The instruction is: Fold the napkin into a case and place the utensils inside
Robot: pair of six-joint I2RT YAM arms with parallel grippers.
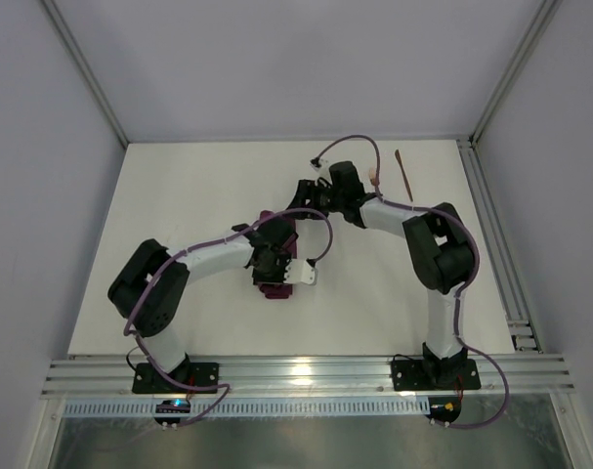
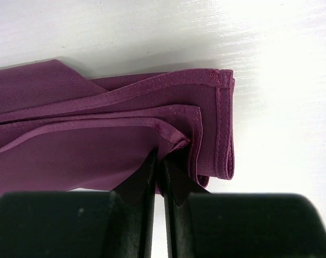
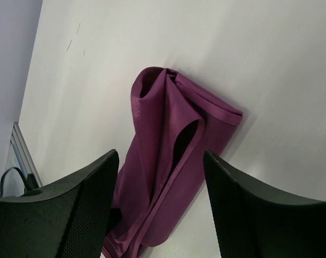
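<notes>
The folded maroon napkin (image 1: 278,291) lies upright along the middle of the table, with layered folds and a pocket opening in the right wrist view (image 3: 168,134). My left gripper is over its near end, fingers close together at the folded edge (image 2: 103,150); whether cloth is between them is hard to tell. My right gripper (image 1: 306,200) is open above the far end of the napkin. A brown chopstick (image 1: 404,171) and a wooden fork (image 1: 372,178) lie at the back right, the fork partly hidden by the arm.
The white table (image 1: 159,186) is clear at the left and front. Aluminium rails (image 1: 496,244) border the workspace, with grey walls around.
</notes>
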